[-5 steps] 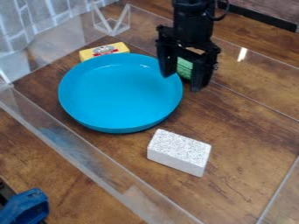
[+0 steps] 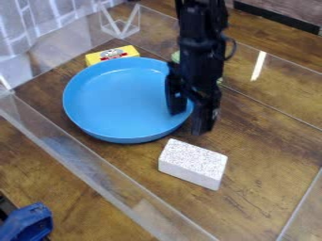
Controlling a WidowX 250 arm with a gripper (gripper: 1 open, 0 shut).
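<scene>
My black gripper (image 2: 189, 113) is low over the table, at the right rim of a blue round plate (image 2: 123, 99), blurred by motion, its fingers apart. A white speckled block (image 2: 193, 162) lies in front of it. A green object (image 2: 214, 77) is partly hidden behind the arm.
A yellow box (image 2: 113, 55) sits behind the plate. A blue object (image 2: 25, 224) is at the lower left corner. The wooden table (image 2: 265, 122) is clear on the right. Transparent edging runs along the left.
My gripper has come down and toward the front, from beside the green object to between the plate and the white block. The other objects look unmoved.
</scene>
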